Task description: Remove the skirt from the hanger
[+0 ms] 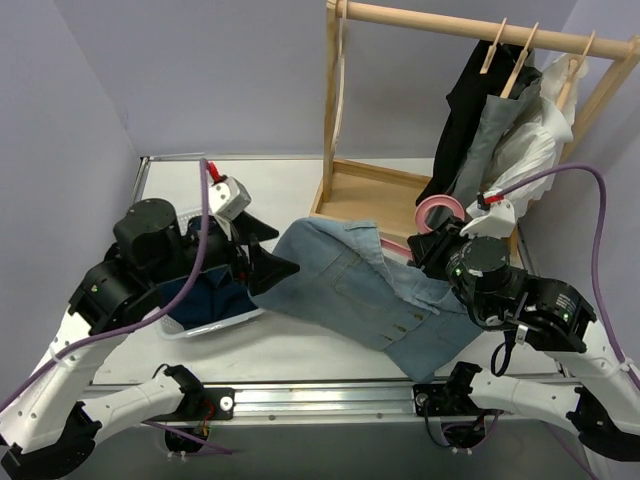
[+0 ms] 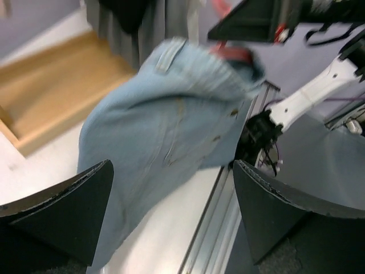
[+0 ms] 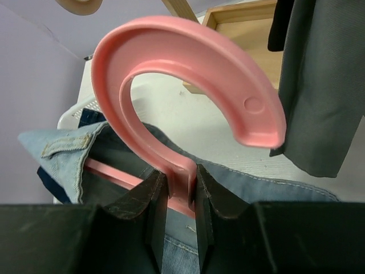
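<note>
A light blue denim skirt (image 1: pixel 350 290) hangs from a pink hanger (image 3: pixel 188 85) in the middle, over the table's front. My right gripper has its fingers around the hanger's stem, below the hook. My left gripper (image 1: pixel 258 260) stands open at the skirt's left side; in the left wrist view the skirt (image 2: pixel 154 125) lies just beyond its open fingers, with nothing clearly held. The hanger's bar runs into the folded top of the skirt.
A wooden rack (image 1: pixel 430 20) with black, grey and white clothes and a shelf (image 1: pixel 360 190) stands at the back right. A white basket (image 1: pixel 205 325) with dark cloth sits at the left, behind my left arm.
</note>
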